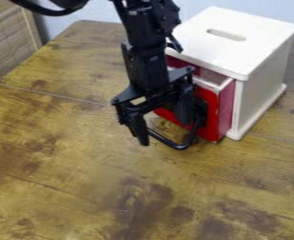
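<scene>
A white box-shaped toy oven (244,42) with a slot in its top stands at the back right. Its red front (213,127) has a black bar handle (175,142) sticking out low toward the table. My black gripper (154,122) is open in front of the red front, over the handle, its fingers pointing down. The gripper hides much of the front, and I cannot tell whether it touches the handle.
The wooden table (62,169) is bare to the left and in the foreground. A wooden panel (6,52) stands at the far left, and a pale wall is behind.
</scene>
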